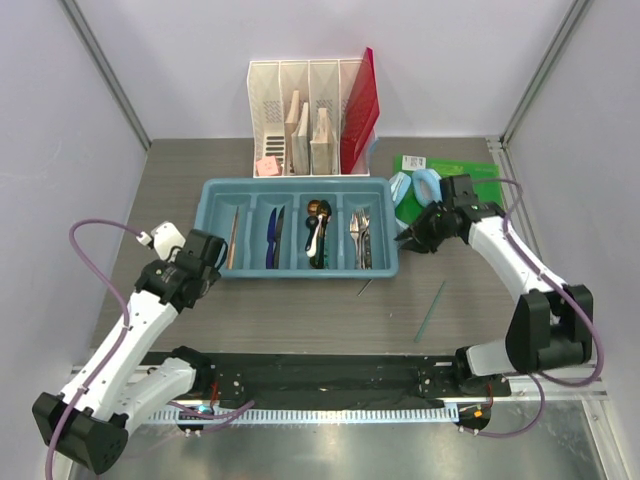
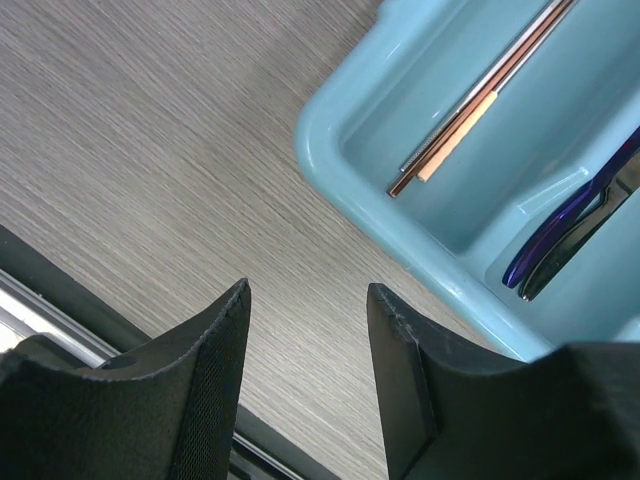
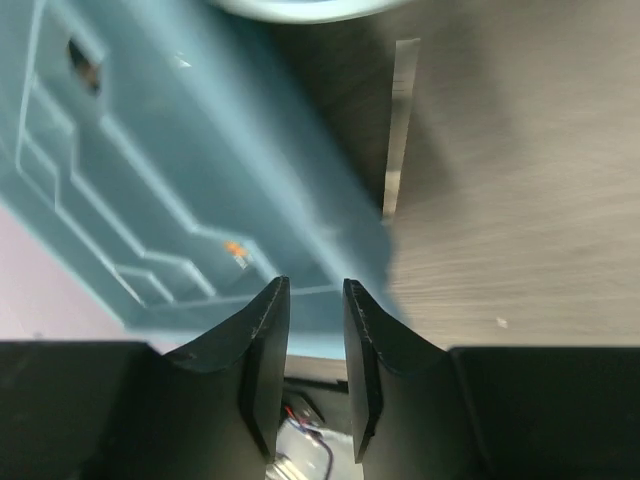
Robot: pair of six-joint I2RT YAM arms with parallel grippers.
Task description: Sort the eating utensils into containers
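Observation:
The blue-grey divided tray [image 1: 300, 273] holds chopsticks [image 1: 233, 238] at the left, a blue knife [image 1: 271, 240] and a dark knife [image 1: 279, 238], then spoons [image 1: 319, 236] and forks [image 1: 361, 240]. Two thin sticks lie outside: a short metallic one [image 1: 366, 287] at the tray's front edge and a greenish one [image 1: 430, 312] farther right. My left gripper is open and empty beside the tray's front left corner. At the tray's right side my right gripper is partly open, nothing between its fingers. A pale thin strip [image 3: 400, 130] shows on the table in the right wrist view.
A white rack [image 1: 265, 95] with a red panel [image 1: 362, 112] stands behind the tray. Right of it lie a green sheet [image 1: 465, 170] and a light-blue container [image 1: 427, 186], partly hidden by the right arm. The table in front is mostly clear.

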